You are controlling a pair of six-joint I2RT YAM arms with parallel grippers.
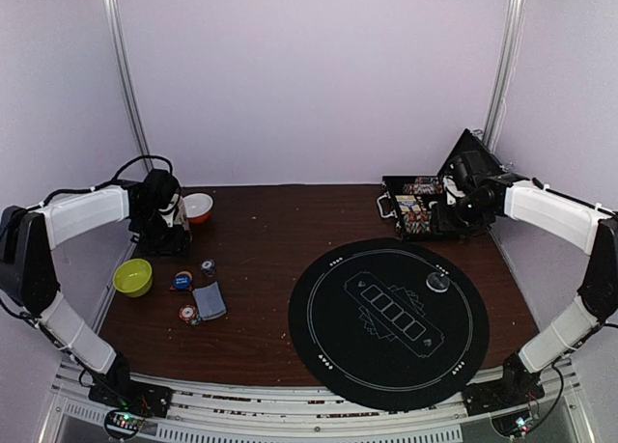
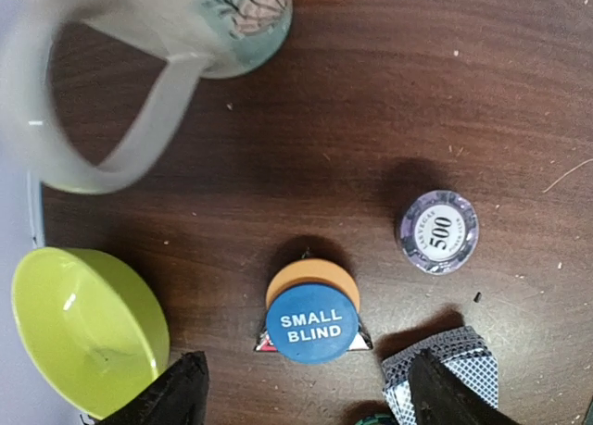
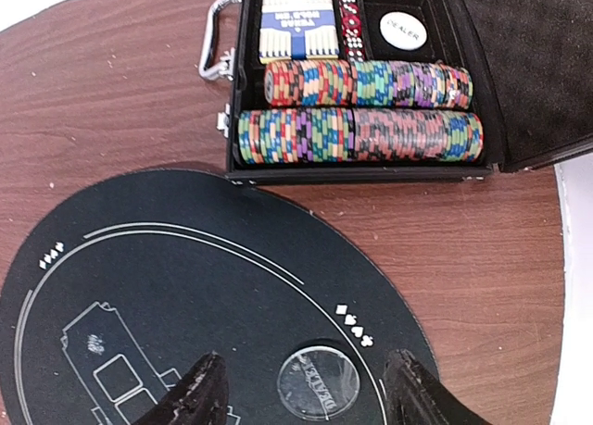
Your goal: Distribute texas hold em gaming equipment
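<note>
Both fingers of my left gripper stand apart over the left of the table, empty between them. Below it lie the blue small blind button (image 2: 312, 323) on an orange disc, a 500 chip stack (image 2: 439, 232) and a silver-checked card deck (image 2: 440, 374). In the top view a red-topped chip stack (image 1: 188, 314) is beside the deck. My right gripper is open above the black poker mat (image 3: 167, 286). A clear dealer disc (image 3: 319, 381) lies on the mat. Past the mat, the chip case (image 3: 352, 175) is open, with chips, cards, dice and a white dealer button (image 3: 403, 31).
A green bowl (image 1: 133, 278) stands at the table's left edge, with a mug (image 2: 232, 36) behind it, close to my left gripper. A white and orange bowl (image 1: 198, 207) is farther back. The back middle of the brown table (image 1: 290, 221) is clear.
</note>
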